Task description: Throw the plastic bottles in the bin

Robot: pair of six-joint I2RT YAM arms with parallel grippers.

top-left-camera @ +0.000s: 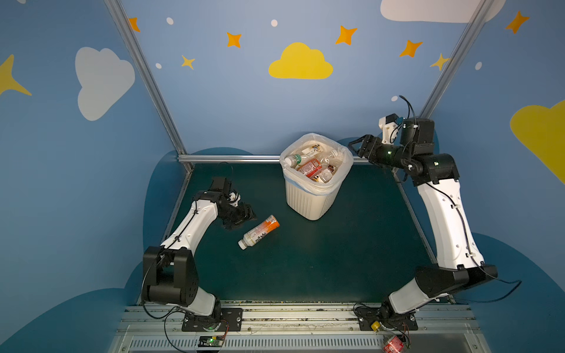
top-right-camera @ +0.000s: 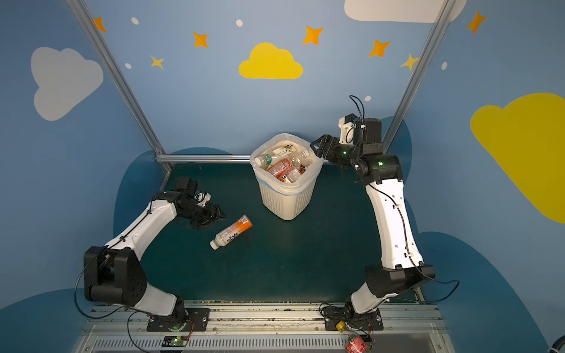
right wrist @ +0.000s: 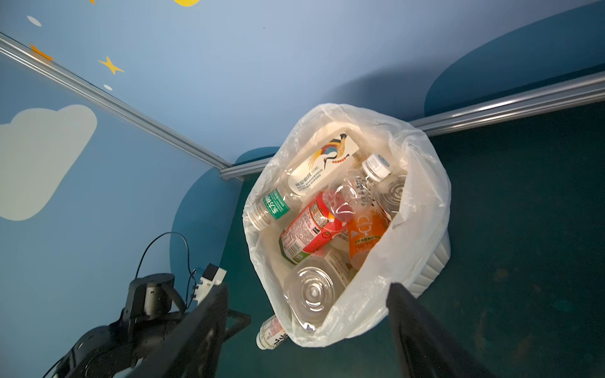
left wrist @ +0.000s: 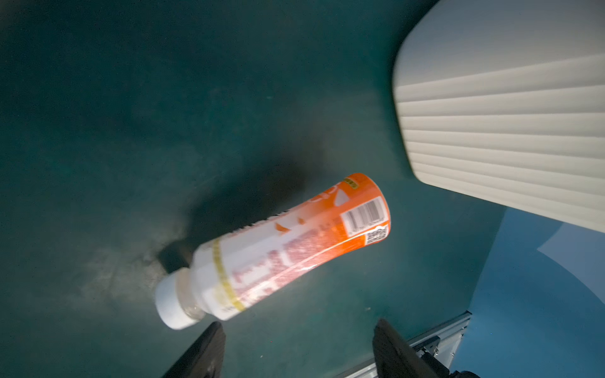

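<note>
An orange-and-white bottle (top-left-camera: 259,231) lies on the dark green floor, its white cap toward the front left. Just behind it, low over the floor, is my left gripper (top-left-camera: 249,215); its fingers (left wrist: 203,352) stand apart with nothing between them. The white bin (top-left-camera: 312,199), lined with a clear bag, stands at the back centre. Inside it are several bottles, among them a red-labelled one (right wrist: 310,228), a clear one with an orange label (right wrist: 367,231) and one with a green label (right wrist: 275,204). At the bin's right rim my right gripper (top-right-camera: 316,144) is open and empty.
A metal rail (top-left-camera: 235,158) runs along the back wall behind the bin. The floor (top-left-camera: 376,235) right of the bin and toward the front is clear. A red object (top-left-camera: 393,344) sits outside the front edge, by the right arm's base.
</note>
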